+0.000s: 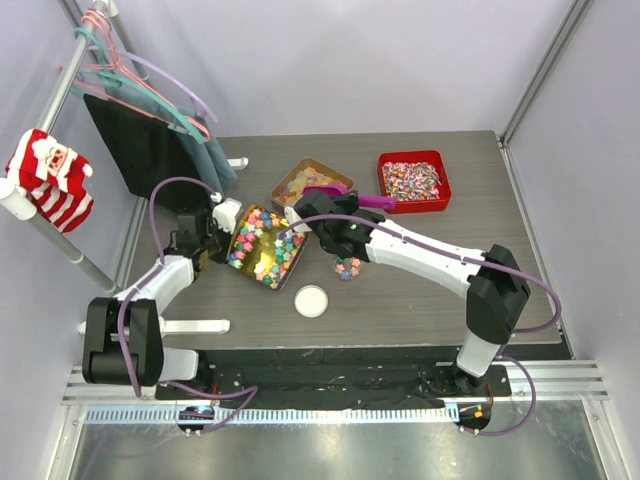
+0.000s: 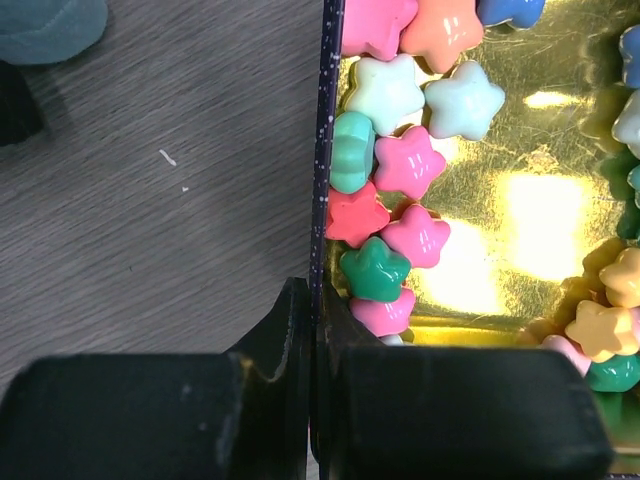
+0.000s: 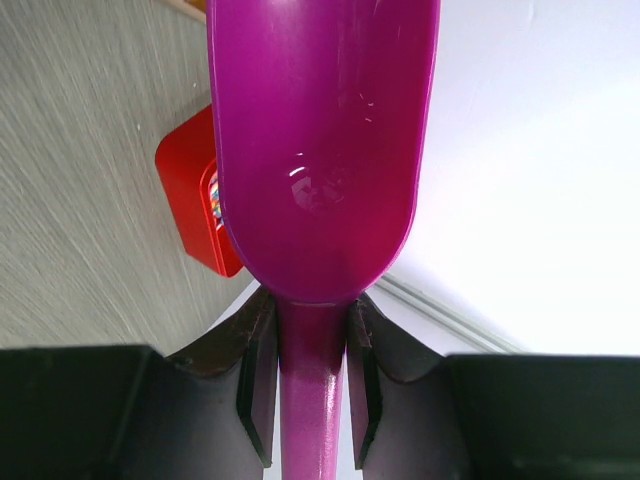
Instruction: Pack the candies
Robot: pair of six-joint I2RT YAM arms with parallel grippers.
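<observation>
Star-shaped candies (image 2: 409,163) in several colours lie along the sides of a dark-rimmed, gold-floored tray (image 1: 266,249), whose middle is mostly bare. My left gripper is shut on the tray's left rim. A magenta scoop (image 3: 325,150) has its handle between the fingers of my right gripper, which is shut on it. The scoop's bowl looks empty in the right wrist view. In the top view the right gripper is above the table, right of the tray. Beneath that arm, a small clear jar (image 1: 347,267) contains star candies.
A brown tray of yellowish candies (image 1: 300,178) stands behind, partly covered by the scoop and right arm. A red tray (image 1: 447,192) of colourful sweets is at the back right. A white lid (image 1: 311,301) lies in front; the right front table is clear.
</observation>
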